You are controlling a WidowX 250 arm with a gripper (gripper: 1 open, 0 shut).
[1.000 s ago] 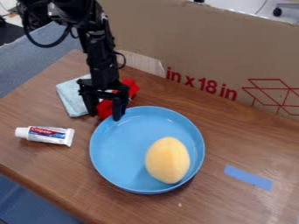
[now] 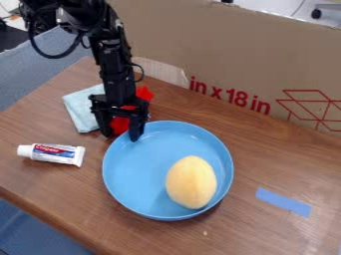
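Note:
My black gripper (image 2: 122, 122) reaches down at the upper left edge of the blue plate (image 2: 147, 184), over a red object (image 2: 142, 95) that is largely hidden behind it. Whether the fingers are open or shut on that object is hard to see. A pale yellow oval object (image 2: 190, 182) rests on the right part of the plate. A toothpaste tube (image 2: 51, 153) lies left of the plate, and a light blue cloth (image 2: 80, 111) lies behind and left of the gripper.
A cardboard box wall (image 2: 253, 70) runs along the back of the wooden table (image 2: 253, 169). A strip of blue tape (image 2: 284, 203) is at the right, where the surface is otherwise clear. The table's edge shows at lower left.
My gripper has shifted very slightly since a second ago; everything else looks the same.

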